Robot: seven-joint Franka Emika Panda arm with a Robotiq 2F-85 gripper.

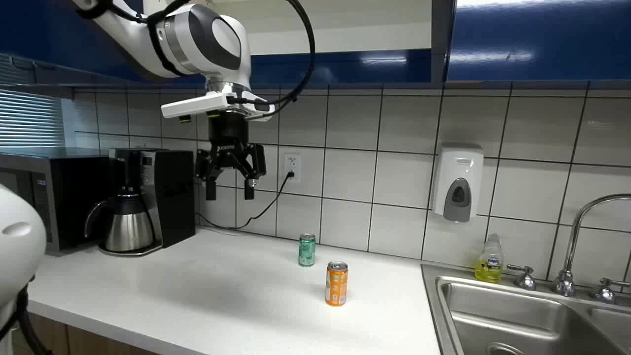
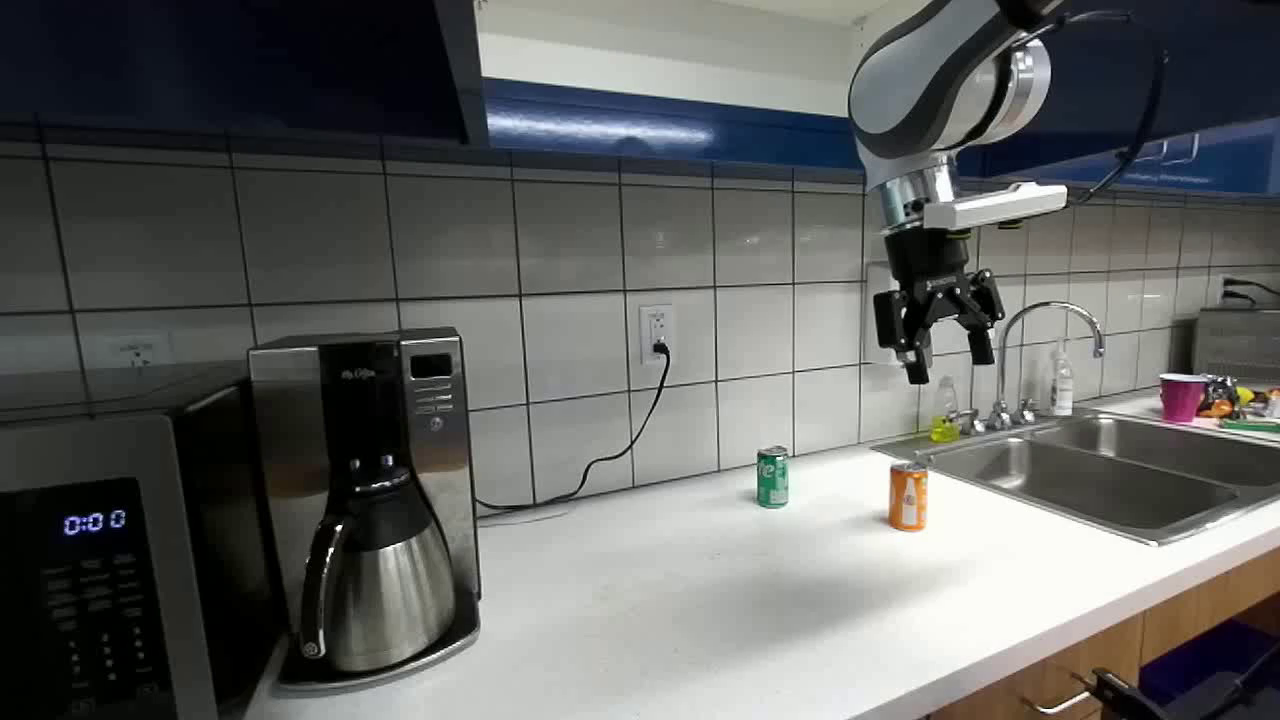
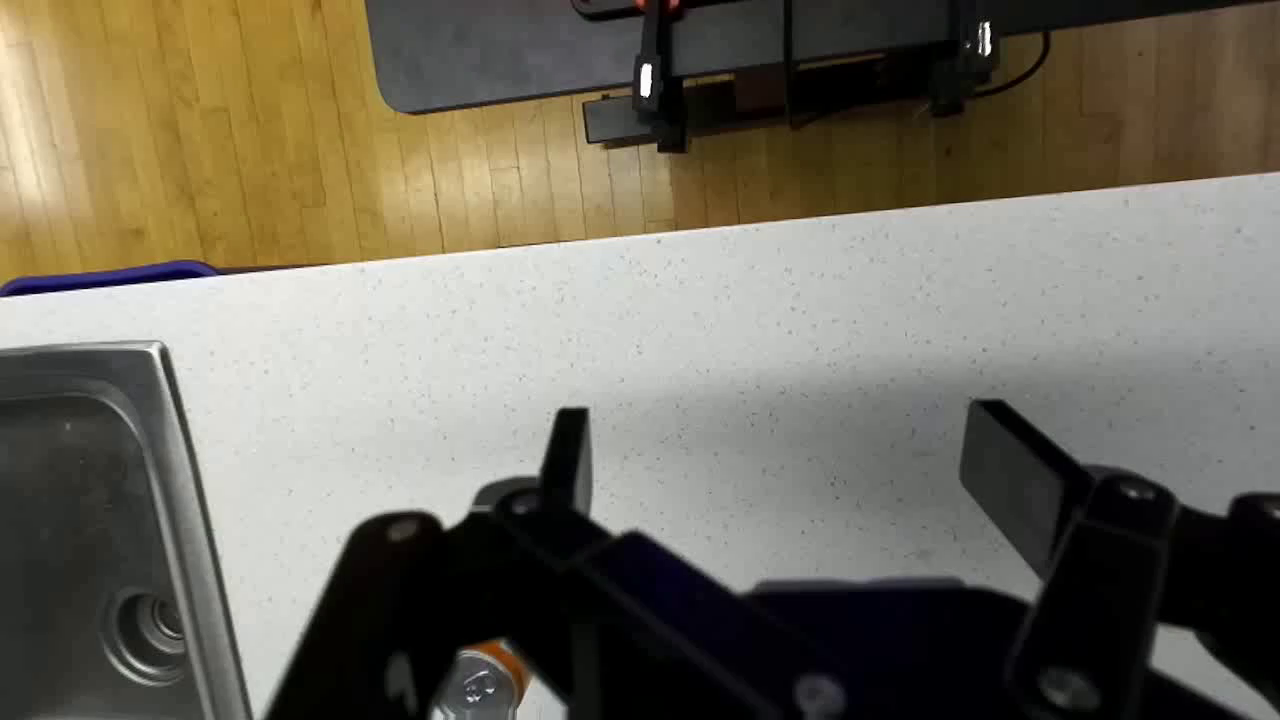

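Observation:
High above the white counter hangs my gripper [image 1: 230, 192], pointing down and open, with nothing between its fingers. An orange can [image 1: 336, 284] stands upright on the counter, left of the sink. Behind it and to its left, nearer the tiled wall, is an upright green can [image 1: 307, 249]. Exterior view 2 also has the orange can [image 2: 908, 497] and the green can [image 2: 773, 478], apart from each other. From the wrist, the top of the orange can [image 3: 483, 684] peeks out at the bottom edge, partly covered by my gripper; the green can is hidden there.
A coffee maker [image 2: 414, 396] with a steel carafe and a microwave [image 2: 108, 540] occupy the counter's left end. To the right lie the steel sink [image 1: 440, 307], faucet [image 1: 574, 236] and yellow soap bottle [image 1: 489, 260]. A cord [image 1: 260, 216] runs along the wall. The middle counter is clear except for the two cans.

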